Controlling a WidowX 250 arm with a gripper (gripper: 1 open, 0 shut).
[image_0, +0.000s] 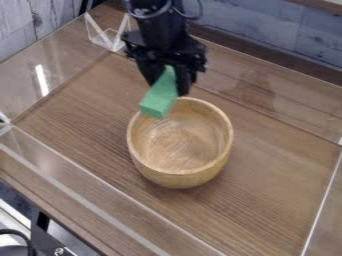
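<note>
My dark gripper (166, 78) is shut on a mint-green block (159, 96), holding it tilted just above the back-left rim of a round wooden bowl (193, 160). The bowl's inside shows empty. The fingertips are partly hidden behind the block and blurred against the dark arm.
Bare wooden table (274, 195) surrounds the bowl on the left, right and front. A clear plastic piece stands at the upper left edge, partly behind the arm. A dark round object (14, 240) is at the bottom left corner.
</note>
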